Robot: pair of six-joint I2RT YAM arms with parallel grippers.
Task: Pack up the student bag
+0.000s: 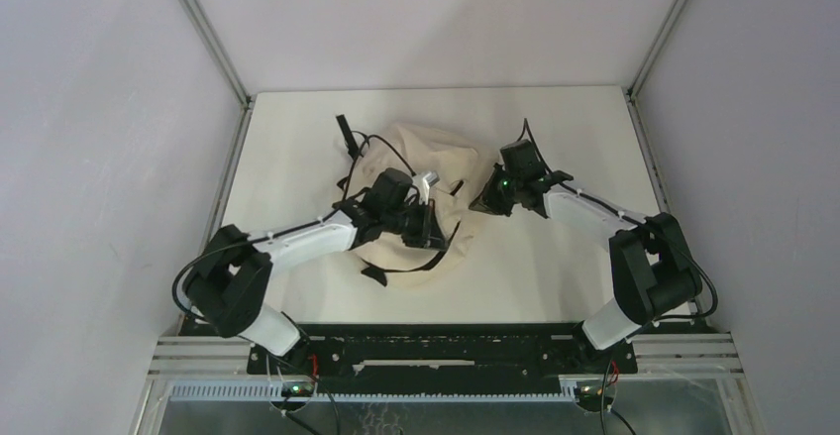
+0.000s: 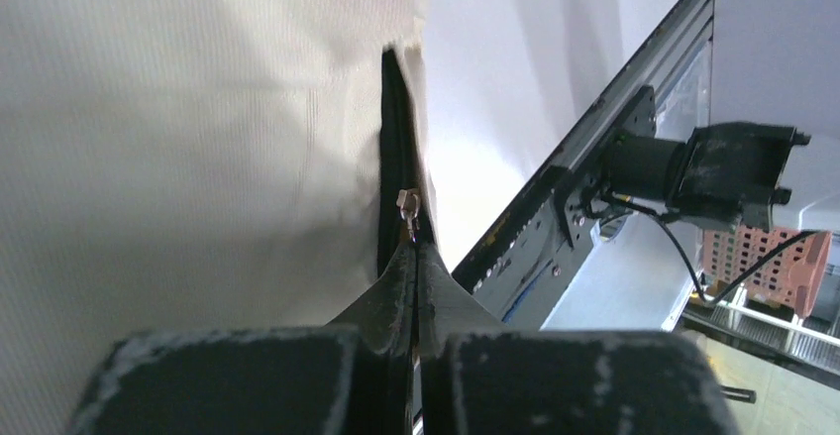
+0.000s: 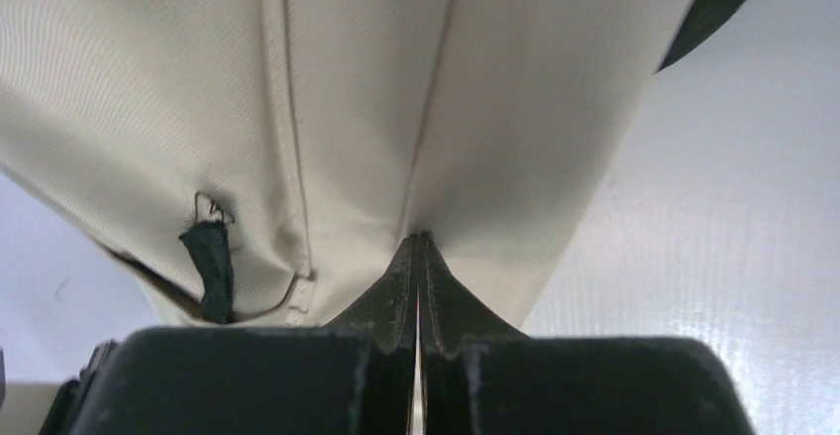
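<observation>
A cream backpack (image 1: 426, 150) lies on the white table, a curved dark zipper opening (image 1: 421, 268) along its lower right part. My left gripper (image 1: 441, 247) is shut at this opening. In the left wrist view, a small metal zipper slider (image 2: 407, 200) sits just beyond its fingertips, and the thin pull runs down between them. Dark opening (image 2: 395, 158) shows beyond the slider. My right gripper is shut with nothing visible between its fingers, its tips against the bag's cream fabric (image 3: 505, 167) at the right side.
A black strap (image 1: 348, 136) sticks out at the bag's upper left. A black tab (image 3: 210, 257) shows on the fabric in the right wrist view. Bare table (image 1: 555, 267) lies to the right. The two grippers are close together.
</observation>
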